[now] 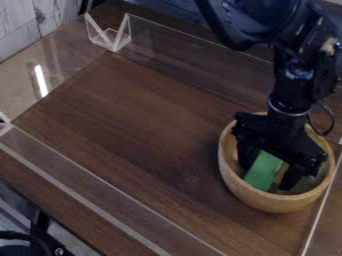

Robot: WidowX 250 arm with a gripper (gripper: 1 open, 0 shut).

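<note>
A tan round bowl (274,202) stands at the right of the wooden table, holding a green object (265,168). My black gripper (274,165) is lowered into the bowl, its fingers open around the green object. The fingertips are dark and partly hidden in the bowl, so whether they touch the object I cannot tell.
The middle and left of the table are clear. A clear angular object (110,32) stands at the back left. A transparent barrier edge runs along the table's front left.
</note>
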